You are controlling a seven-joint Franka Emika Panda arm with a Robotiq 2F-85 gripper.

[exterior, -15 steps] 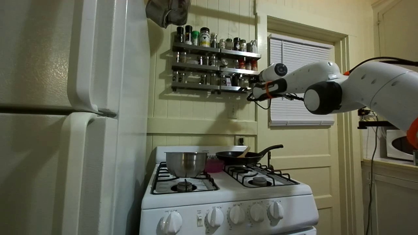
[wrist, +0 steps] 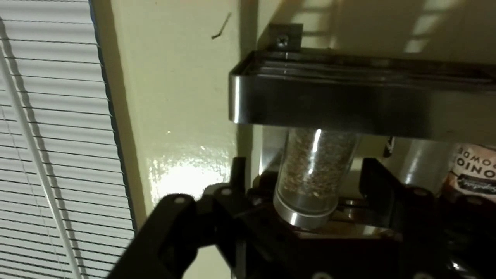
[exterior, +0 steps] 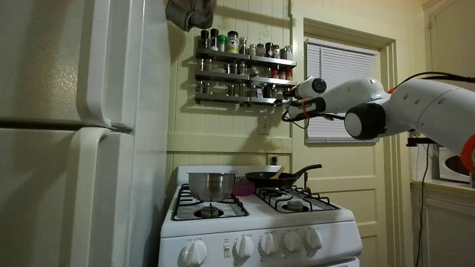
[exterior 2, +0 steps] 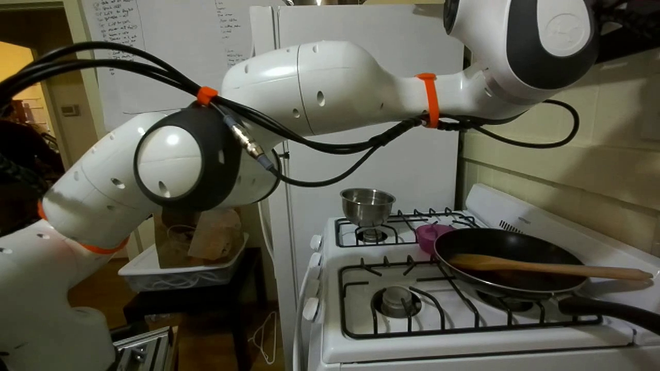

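In the wrist view, a clear spice jar point(wrist: 316, 162) with brownish flakes and a silvery end sits at the end of a metal shelf point(wrist: 353, 104). That view is upside down, judging by a label's lettering. My gripper has its dark fingers apart, one on either side of the jar. Gaps show between jar and fingers, so no grip on it is seen. From outside, the hand of the white arm point(exterior: 351, 95) is at the right end of the lower spice shelf point(exterior: 262, 100); its fingertips are too small to make out there.
An onion powder jar point(wrist: 474, 172) stands close beyond one finger. Window blinds point(wrist: 55, 139) lie to the other side. Below the shelves, the stove point(exterior: 262, 227) bears a steel pot point(exterior: 211, 186) and a black pan point(exterior 2: 513, 247) with a wooden spoon point(exterior 2: 557, 267).
The arm has come down slightly, its elbow and wrist sitting lower than a second ago. The hand stays by the right end of the lower shelf. Stove items have not moved.
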